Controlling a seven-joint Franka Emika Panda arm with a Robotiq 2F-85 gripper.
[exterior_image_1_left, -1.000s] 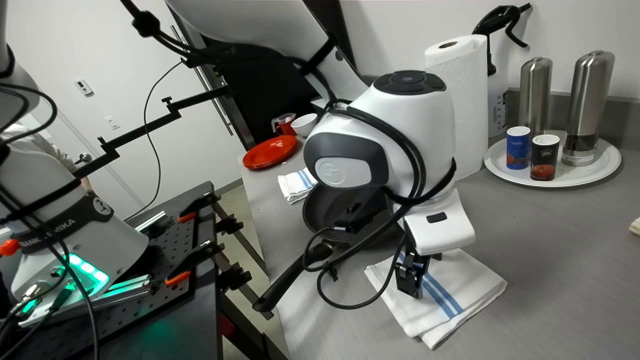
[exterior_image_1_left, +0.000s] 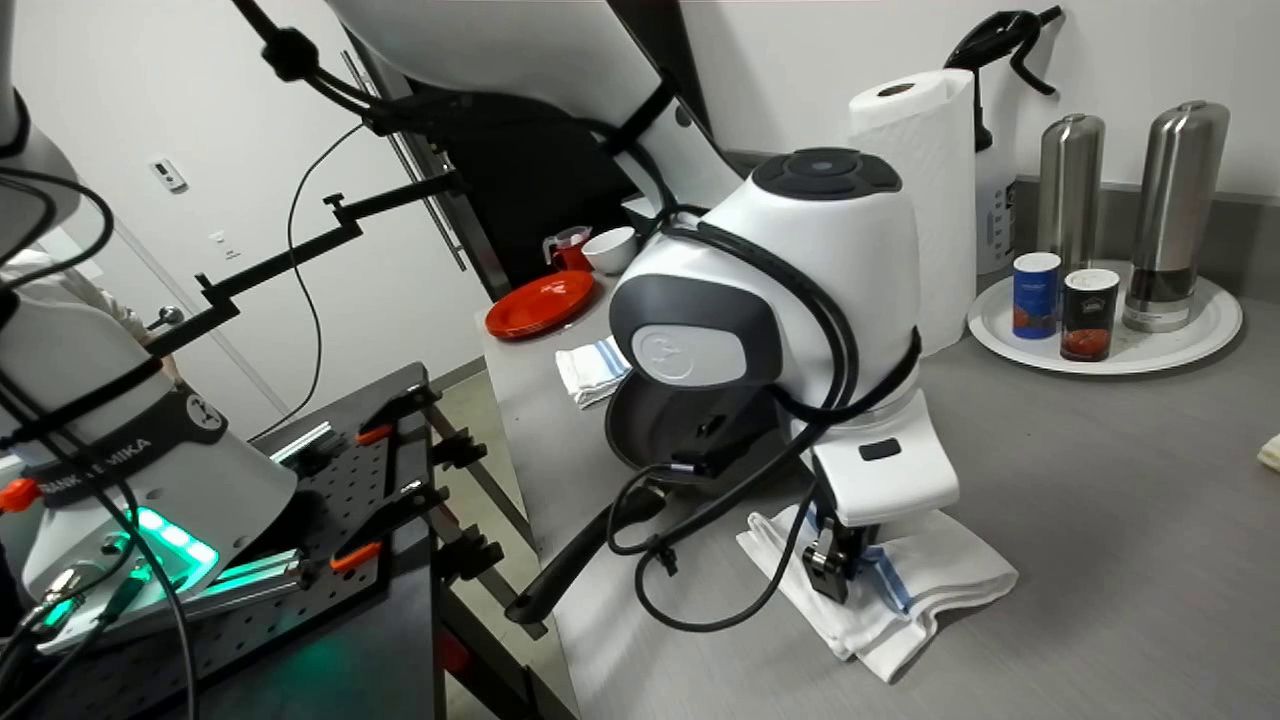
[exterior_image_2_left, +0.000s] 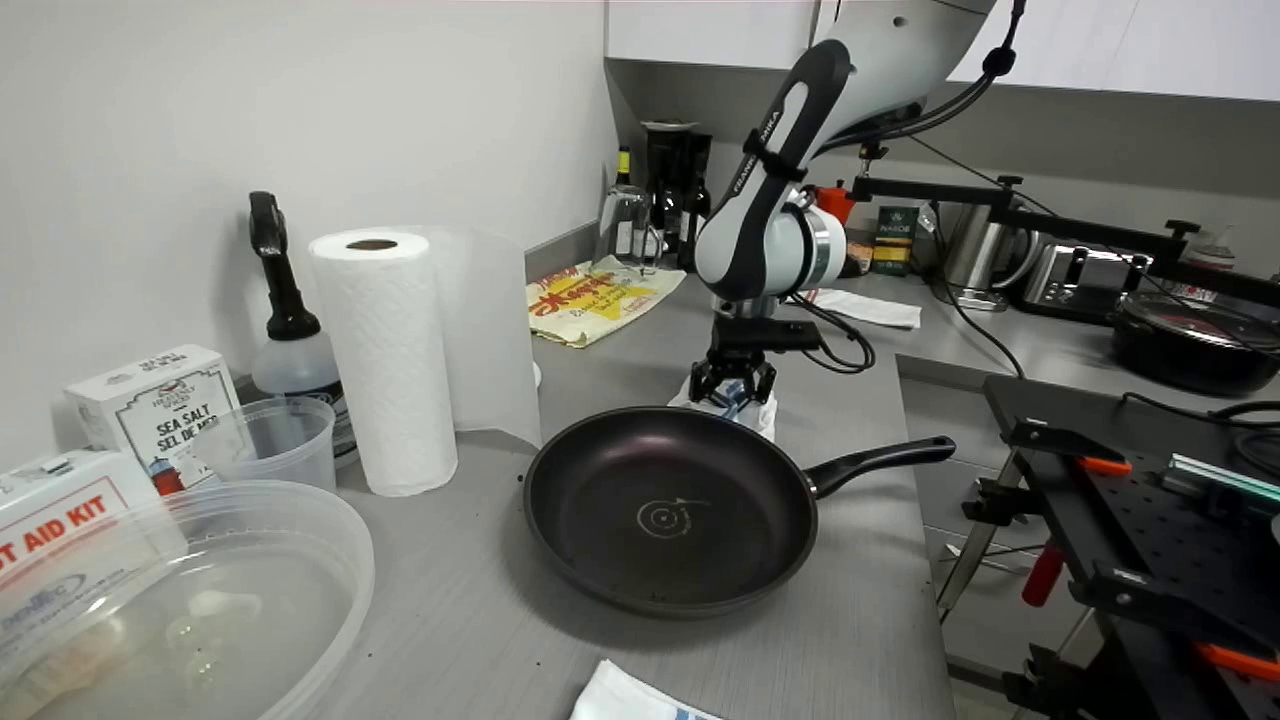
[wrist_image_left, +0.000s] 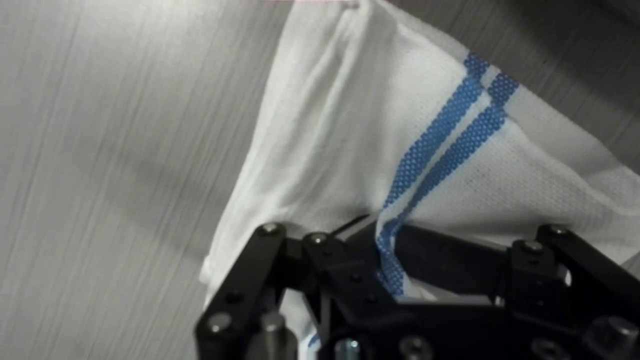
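A folded white towel with blue stripes (wrist_image_left: 432, 138) lies on the grey counter. My gripper is shut on it: in the wrist view a striped fold is pinched between the black fingers, and the cloth creases towards them. In exterior view 1, the gripper (exterior_image_1_left: 836, 564) is down at the towel (exterior_image_1_left: 954, 576), which looks rumpled and still rests on the counter. From exterior view 2, the gripper (exterior_image_2_left: 732, 386) stands just behind the pan, with part of the towel (exterior_image_2_left: 759, 415) showing beneath it.
A black frying pan (exterior_image_2_left: 672, 516) sits close by, its handle (exterior_image_2_left: 882, 460) towards the counter's edge. A paper towel roll (exterior_image_2_left: 381, 360) stands near the wall. Another striped towel (exterior_image_1_left: 593, 370) lies past the pan. A white plate (exterior_image_1_left: 1104, 354) carries shakers and grinders. Counter to the towel's right is clear.
The towel lay flat with straight stripes; now it is bunched and creased at my fingers. The gripper has shifted slightly right and a little lower, and has closed on the cloth.
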